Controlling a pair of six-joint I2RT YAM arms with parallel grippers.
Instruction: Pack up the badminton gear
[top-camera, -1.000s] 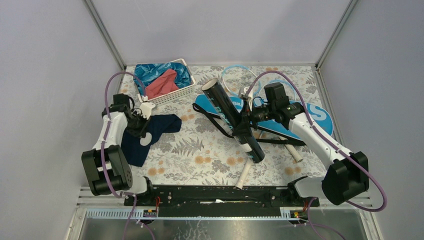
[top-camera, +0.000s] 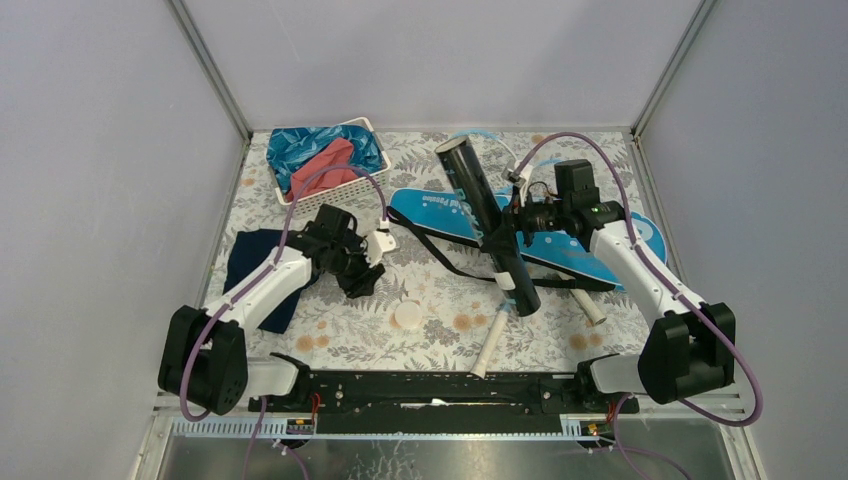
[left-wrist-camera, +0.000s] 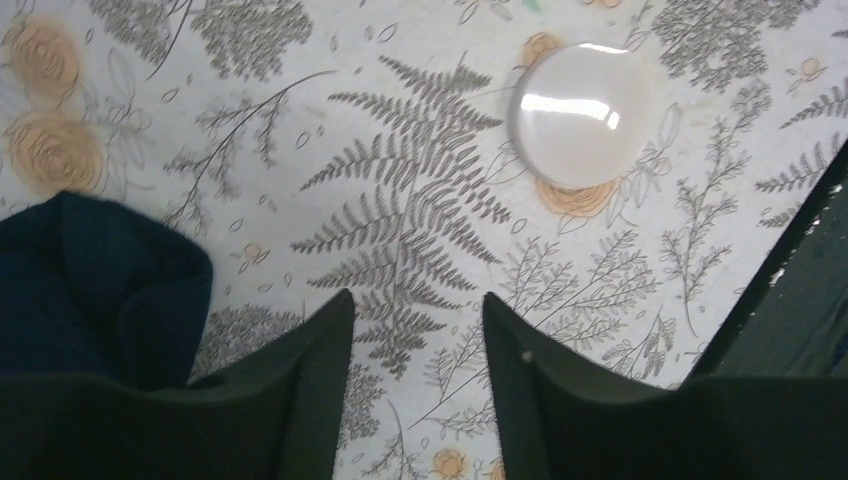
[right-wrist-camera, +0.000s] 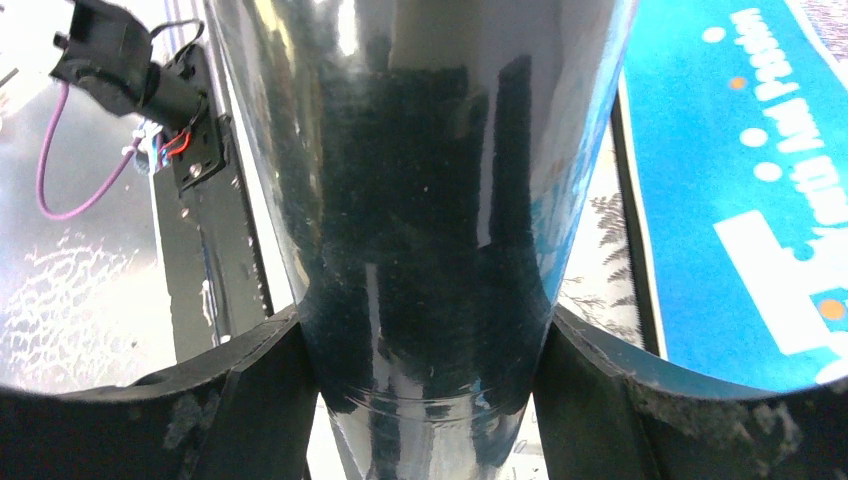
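Observation:
My right gripper is shut on a long black shuttlecock tube, held tilted above the blue racket bag; it fills the right wrist view. My left gripper, fingers apart and empty, hovers over the mat beside a white round lid, also in the left wrist view. A dark navy cloth lies under and left of the left arm. Two racket handles show near the front and right, with pale blue frames partly visible behind the bag.
A white basket at back left holds blue plastic and a red cloth. The bag's black strap trails on the mat. Free mat lies at front centre around the lid.
My left gripper moved rightward from over the navy cloth; the white lid now lies on the bare mat, apart from it. My right gripper and tube shifted right and tilted more upright.

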